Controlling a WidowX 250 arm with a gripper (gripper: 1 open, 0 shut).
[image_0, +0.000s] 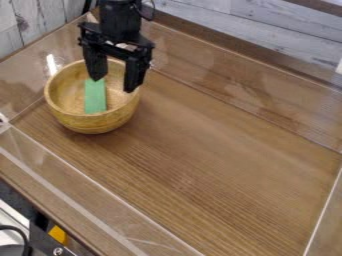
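A yellow round bowl (90, 121) sits on the wooden table at the left, with a green rectangular block (95, 96) inside it. My black gripper (111, 74) hangs over the bowl's back half, open, its two fingers on either side, the left one above the block's far end and the other toward the bowl's right rim. Nothing shows held between them.
The wooden table (227, 170) is clear to the right and front of the bowl. White plank walls stand along the back and left. Cables lie off the table's edge at the lower left.
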